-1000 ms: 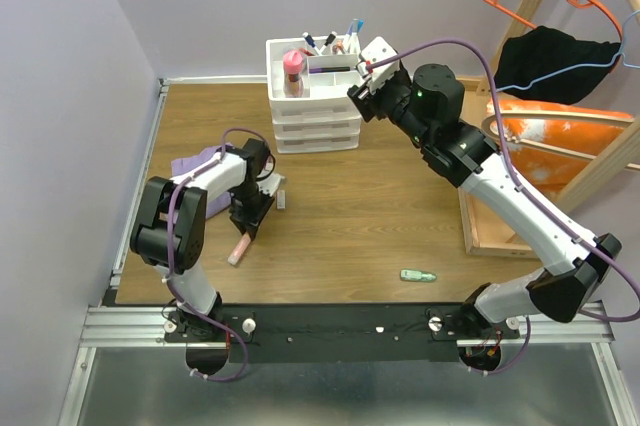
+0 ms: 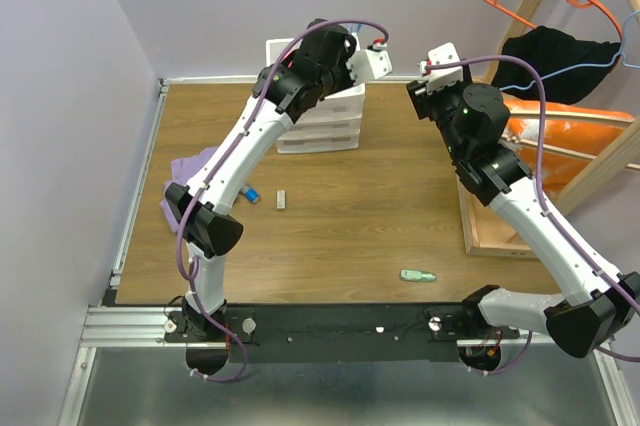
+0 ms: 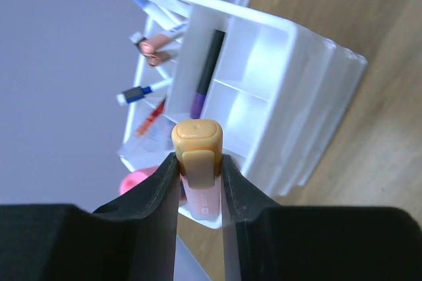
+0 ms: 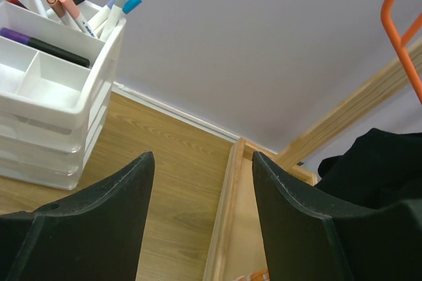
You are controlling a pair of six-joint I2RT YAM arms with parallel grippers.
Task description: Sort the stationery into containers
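Note:
My left gripper is shut on a pink marker with a peach cap [image 3: 198, 141], held over the white multi-compartment organizer [image 3: 280, 76]. Pens stand in it, and a purple-black pen [image 4: 49, 48] lies in one compartment. In the top view my left arm covers much of the organizer. My right gripper is open, right of the organizer, nothing between its fingers. A green item [image 2: 417, 275] lies at the table's front right; a small eraser-like block [image 2: 281, 199] and a blue item [image 2: 251, 194] lie mid-left.
A wooden rack [image 2: 480, 226] with hangers, black cloth [image 2: 550, 61] and orange item stands on the right. A purple cloth [image 2: 180, 176] lies at left. The middle of the table is clear.
My left gripper has risen from the front-left table with the marker and moved back over the organizer. My right gripper has moved right, away from the organizer.

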